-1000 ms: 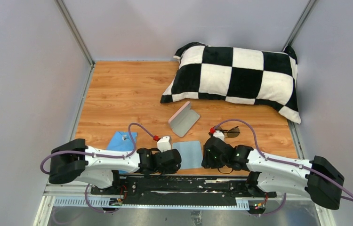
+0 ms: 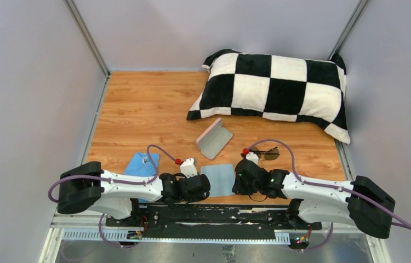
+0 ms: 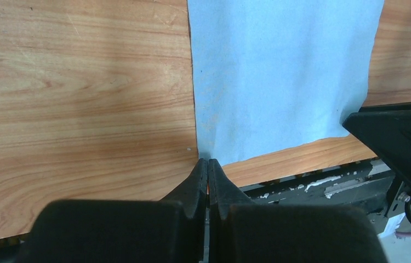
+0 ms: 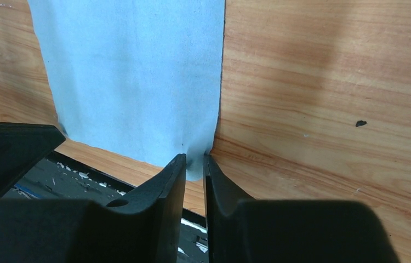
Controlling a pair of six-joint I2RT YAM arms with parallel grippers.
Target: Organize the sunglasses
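Observation:
A light blue cloth (image 2: 218, 179) lies flat between my two arms. At its near left corner, my left gripper is shut, fingertips touching the cloth's edge; whether any fabric is pinched is unclear. My right gripper straddles the near right corner, its fingers a little apart with a bit of cloth (image 4: 194, 167) between them. Dark sunglasses (image 2: 270, 154) rest on the table just beyond the right arm, partly covered by its hose. An unfolded glasses case (image 2: 216, 143), pink and grey, stands open behind the cloth.
Beside the left arm lies a blue pouch (image 2: 141, 164), partly hidden by it. A checkered pillow (image 2: 272, 85) fills the back right. Bare wooden table (image 2: 148, 109) is free at the back left. The table's front edge runs close to both grippers.
The right arm has shifted slightly left. My left arm has moved a touch left. Cloth, case and sunglasses look unmoved.

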